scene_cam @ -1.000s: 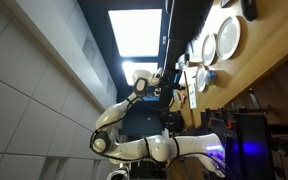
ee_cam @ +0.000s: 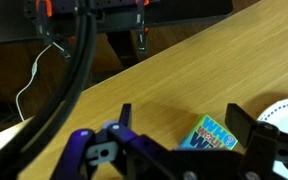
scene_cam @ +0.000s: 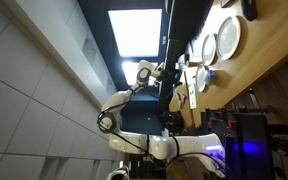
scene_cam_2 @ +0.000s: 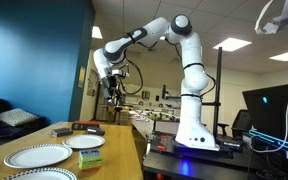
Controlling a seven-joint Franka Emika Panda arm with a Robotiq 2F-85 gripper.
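My gripper is open, its two dark fingertips wide apart in the wrist view. Beyond and below them on the wooden table lies a small green box (ee_cam: 213, 132), partly covered by the gripper. A white plate (ee_cam: 279, 117) shows at the right edge of that view. In exterior view 2 the gripper (scene_cam_2: 112, 98) hangs above the table's far part, clear of the green and yellow box (scene_cam_2: 90, 159). White plates lie around that box, one to its left (scene_cam_2: 39, 156) and another behind it (scene_cam_2: 82, 142).
Dark items (scene_cam_2: 87, 127) lie at the table's far end in exterior view 2. A dark metal stand (ee_cam: 144, 22) with a cable crosses the top of the wrist view, past the table edge. Bare wood (ee_cam: 149, 95) lies between that edge and the box.
The arm's elbow and forearm have shifted upward in exterior view 1, and the gripper has moved slightly. Plates and other table objects look unmoved.
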